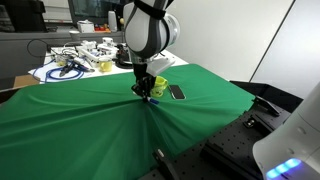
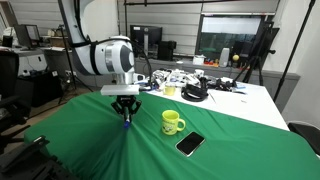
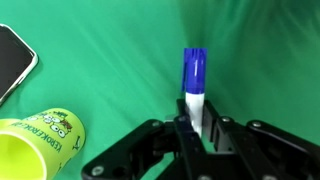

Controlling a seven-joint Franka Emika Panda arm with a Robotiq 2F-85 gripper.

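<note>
A marker with a white body and a blue end [image 3: 194,70] sits between the fingers of my gripper, which is shut on it. The blue end points away from the fingers, over green cloth. In exterior view 2 the gripper [image 2: 127,115] is low over the cloth, with the marker's blue end [image 2: 127,124] just beneath it. From exterior view 1, whether that end touches the cloth cannot be told.
A yellow-green mug [image 2: 172,123] with a printed figure stands close to the gripper. Beside the mug lies a dark-screened phone [image 2: 190,144]. Cables and tools [image 2: 200,85] crowd the table's back edge. Wide stretches of green cloth [image 2: 245,135] are bare.
</note>
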